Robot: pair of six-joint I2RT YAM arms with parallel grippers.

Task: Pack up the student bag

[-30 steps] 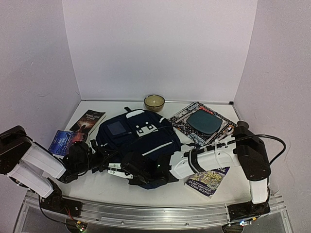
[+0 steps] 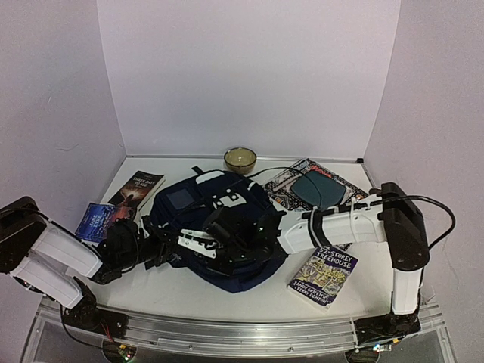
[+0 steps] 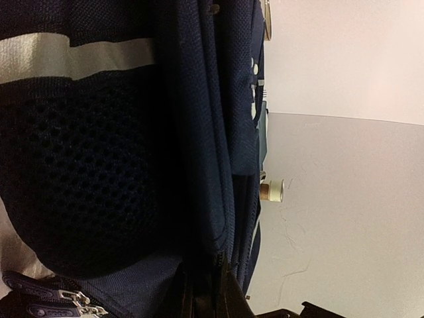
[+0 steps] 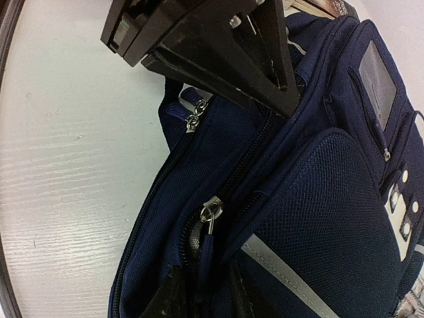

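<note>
The navy backpack (image 2: 189, 203) lies flat in the middle of the table. At its left front edge, my left gripper is shut on the bag's fabric edge, below a mesh pocket (image 3: 79, 179). In the right wrist view, a metal zipper slider (image 4: 212, 209) sits on the bag's side seam. Its dark pull tab (image 4: 207, 255) runs down between the fingers of my right gripper, which is slightly open around it. From above, the right arm hides the bag's front part and its own fingertips.
Two books (image 2: 138, 189) lie at the left, partly overlapping. A treehouse book (image 2: 324, 276) is at front right. Behind it, a teal case (image 2: 318, 189) rests on a patterned item (image 2: 302, 168). A bowl (image 2: 240, 159) stands at the back. Clear table lies along the front edge.
The right arm has moved rightward and slightly back along the bag's front edge. My left arm has stayed in place, and the bag has barely shifted.
</note>
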